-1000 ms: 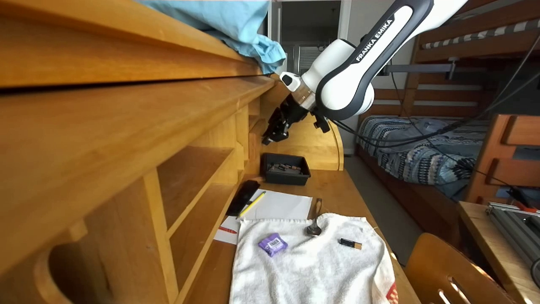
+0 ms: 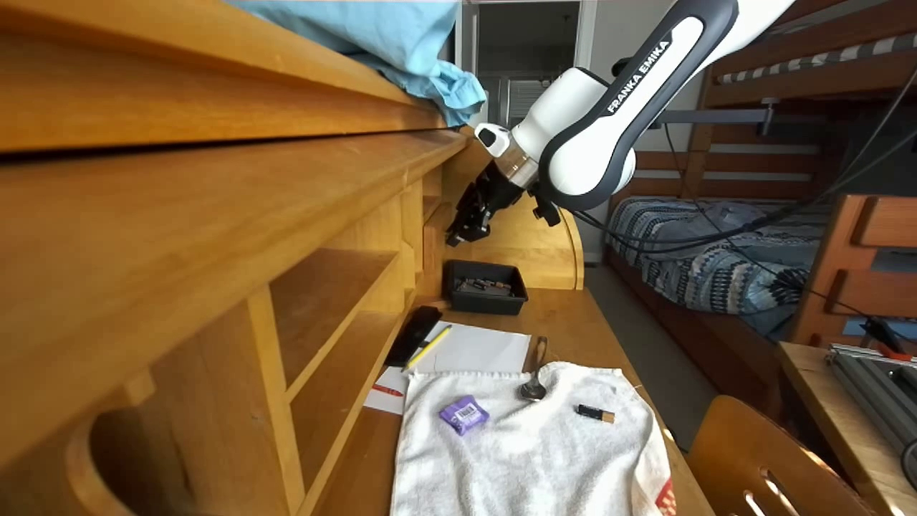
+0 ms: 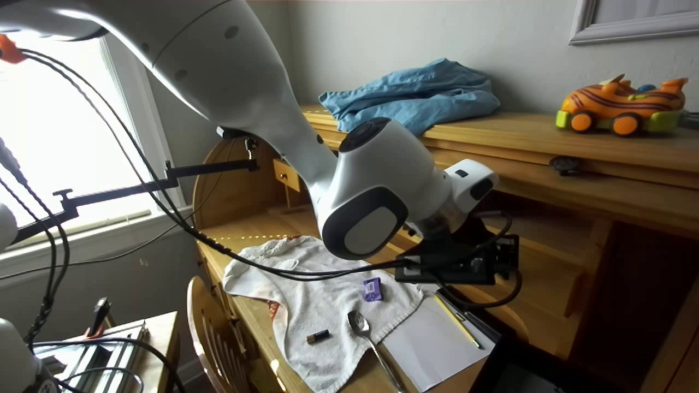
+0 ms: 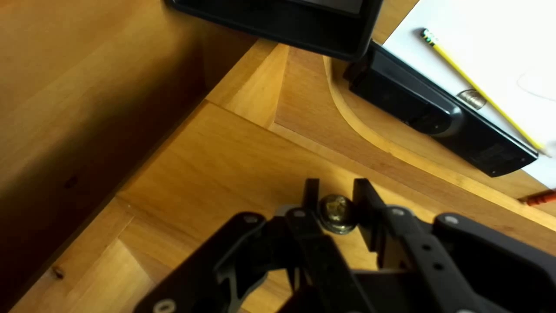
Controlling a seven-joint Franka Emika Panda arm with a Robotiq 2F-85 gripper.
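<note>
Between the fingertips of my gripper is a small round metallic knob (image 4: 336, 209), brass-coloured on its face, and the fingers are shut on it. Below it in the wrist view lies a light wooden panel (image 4: 245, 156) of the desk's cubbies. In exterior view 1 my gripper (image 2: 455, 239) hangs tilted down near the back cubbies, above and to the left of a black tray (image 2: 490, 302). The knob itself cannot be made out in either exterior view.
A white towel (image 2: 481, 481) on the desk carries a purple packet (image 2: 464, 414), a battery (image 2: 594, 413) and the bowl of a spoon (image 2: 534, 390). Behind it lie white paper (image 2: 490, 345), a yellow pencil (image 2: 429, 347) and a black case (image 2: 413, 335). Cubbies line the left.
The arm's elbow and upper link have shifted very slightly. The gripper stays in nearly the same place, and the things on the desk have not moved.
</note>
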